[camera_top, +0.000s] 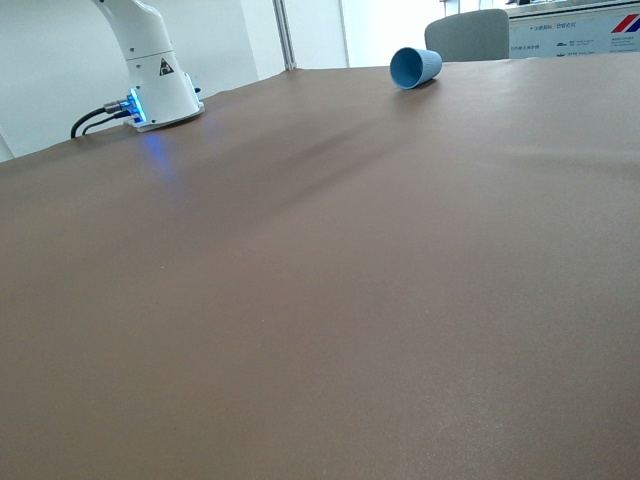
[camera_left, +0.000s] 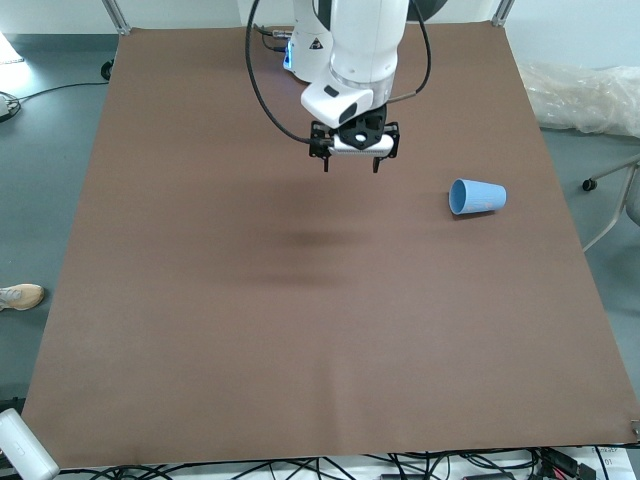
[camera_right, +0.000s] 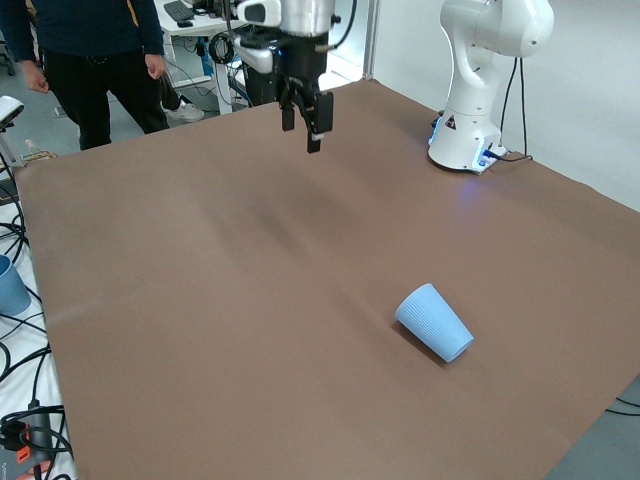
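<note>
My gripper (camera_left: 351, 165) hangs over the brown table (camera_left: 300, 320), its two dark fingers apart with nothing between them; in the right view the gripper (camera_right: 300, 125) is high near the back edge. A light blue ribbed cup (camera_left: 478, 196) lies on its side to the right of the gripper and nearer the left camera, well apart from it. The cup (camera_top: 417, 67) shows its open end in the top view, and the cup (camera_right: 434, 322) lies right of centre in the right view.
The tabletop is otherwise clear. Cables and equipment (camera_left: 560, 462) run along the near edge in the left view. A person (camera_right: 95, 50) stands beside the table in the right view. A plastic-wrapped bundle (camera_left: 590, 100) and a chair frame are beyond the right edge.
</note>
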